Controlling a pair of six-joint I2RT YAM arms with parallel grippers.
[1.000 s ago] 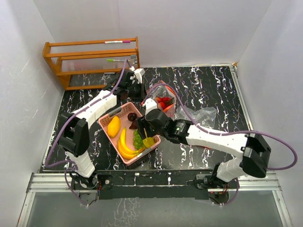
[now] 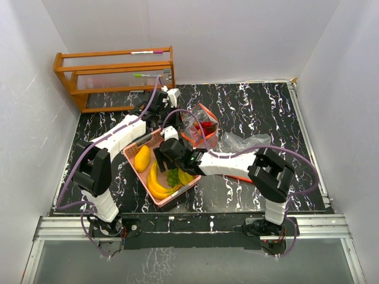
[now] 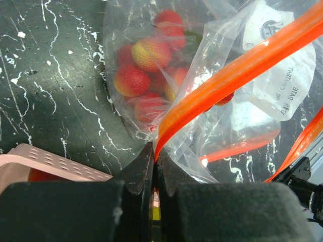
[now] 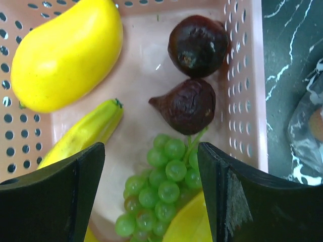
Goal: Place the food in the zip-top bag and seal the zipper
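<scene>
A clear zip bag with an orange rim (image 3: 212, 96) lies on the dark table, and red lychee-like fruits (image 3: 146, 55) are inside it. My left gripper is shut on the bag's rim. In the right wrist view, two dark purple fruits (image 4: 187, 106) lie in the pink basket (image 4: 258, 91) beside green grapes (image 4: 166, 186). My right gripper is over the basket, its fingers (image 4: 81, 176) apart with nothing held between them. A yellow mango (image 4: 70, 53) and bananas (image 2: 155, 184) share the basket. From above, my right gripper hides the dark fruits.
A second clear bag (image 2: 243, 142) lies flat to the right of the first, partly under the right arm. A wooden rack (image 2: 112, 68) holding markers stands at the back left. The table's right side is clear.
My right gripper has moved left and slightly down in the top view, from the basket's right edge to over the dark fruits. The left arm holds its place at the bag.
</scene>
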